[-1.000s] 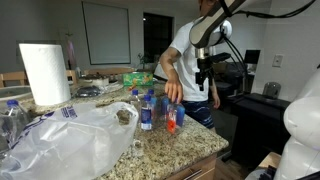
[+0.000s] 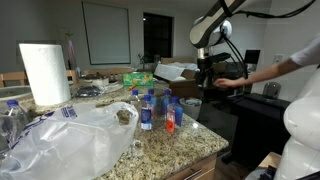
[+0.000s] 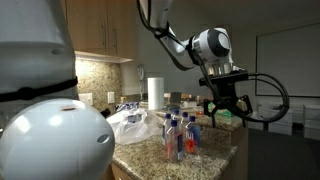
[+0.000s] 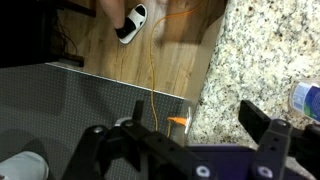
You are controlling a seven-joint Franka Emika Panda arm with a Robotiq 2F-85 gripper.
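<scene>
My gripper is high beside the counter's edge in the wrist view, its two dark fingers wide apart with only floor and counter below them. Exterior view 1 shows the gripper (image 2: 208,76) to the right of a group of bottles and above them. Several clear bottles with blue caps stand upright on the speckled counter (image 2: 150,158), among them a blue-labelled bottle (image 2: 147,113) and a bottle with red on it (image 2: 170,119). In exterior view 2 the front bottle (image 3: 172,141) stands below and left of the gripper. One bottle (image 4: 306,98) shows at the wrist view's right edge.
A crumpled plastic bag (image 2: 70,140) covers the counter's left part, near a white paper roll (image 2: 47,74). A person's arm (image 2: 265,74) reaches in from the right. The person's shoe (image 4: 131,24) and an orange cable (image 4: 153,70) are on the floor.
The person, whose hand was at the bottles a second ago, has moved right until only an arm shows in exterior view 1.
</scene>
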